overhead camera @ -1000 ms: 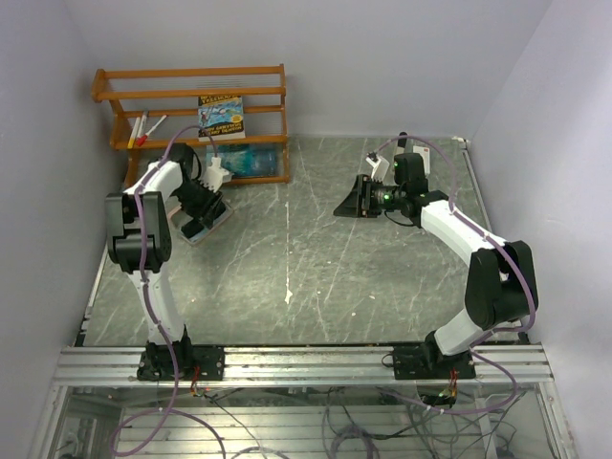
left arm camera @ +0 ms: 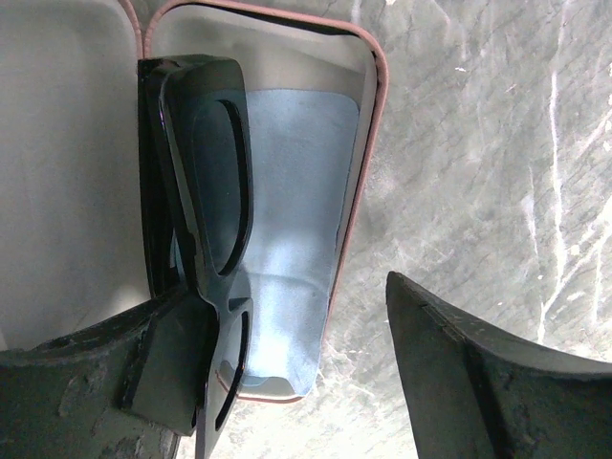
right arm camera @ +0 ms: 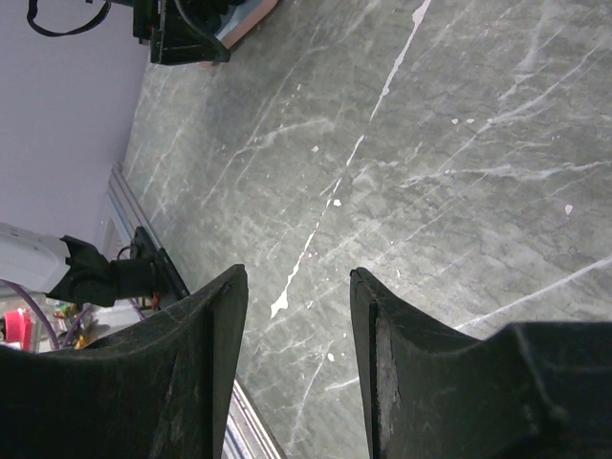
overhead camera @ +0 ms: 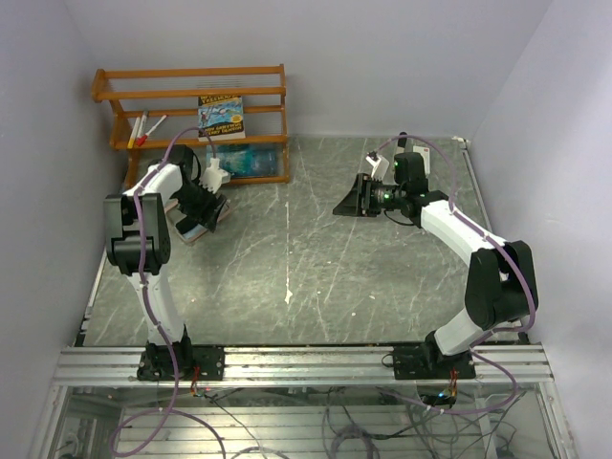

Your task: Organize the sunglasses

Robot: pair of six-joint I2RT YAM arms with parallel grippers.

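Note:
The black sunglasses [left arm camera: 206,182] rest in one half of the open case [left arm camera: 356,182], tilted up on edge along the seam between the halves. Under them lies a blue-grey cloth [left arm camera: 292,191]. My left gripper is open over the case; its left finger touches or nearly touches the frame and its right finger is beyond the case's pink rim. In the top view the left gripper [overhead camera: 216,210] partly covers the case [overhead camera: 196,232]. My right gripper stands open above bare table, nothing between its fingers.
A wooden rack [overhead camera: 191,93] with a book [overhead camera: 221,117] and pens [overhead camera: 139,128] stands just behind the case. At the back right, a small white object [overhead camera: 421,159] is near the right arm. The table's middle is clear.
My left gripper's fingers have spread slightly wider over the case, and the dark glasses show differently there. The right arm and the rack look unmoved.

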